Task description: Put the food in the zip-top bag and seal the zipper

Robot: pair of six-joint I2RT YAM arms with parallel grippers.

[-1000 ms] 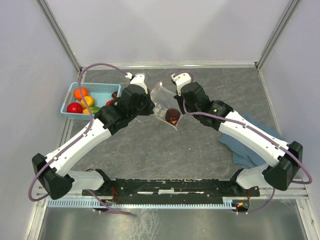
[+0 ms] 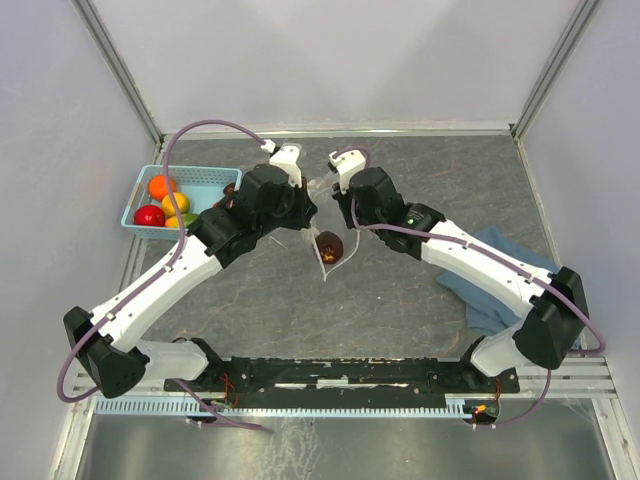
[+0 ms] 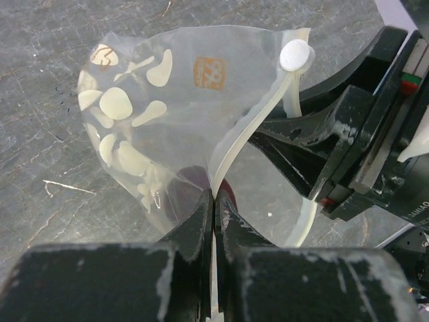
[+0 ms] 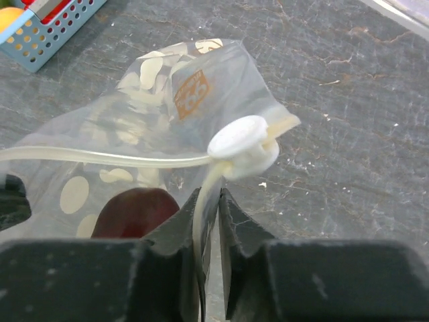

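Observation:
A clear zip top bag (image 3: 154,107) with cream print hangs between both grippers, a dark red round food (image 2: 329,250) low inside it. My left gripper is shut on the bag's edge near the zip strip. My right gripper is at the other zip edge, just below the white slider (image 4: 236,137), with the strip between its narrowly spaced fingers; whether they grip it is unclear.
A blue basket (image 2: 145,222) of fruit and other food stands at the back left. A blue cloth (image 2: 485,295) lies at the right. The grey table in front of the grippers is clear.
The right gripper has moved left toward the left gripper, and the left slightly rightward. The bag's lower part with the food has shifted left and down in the top view.

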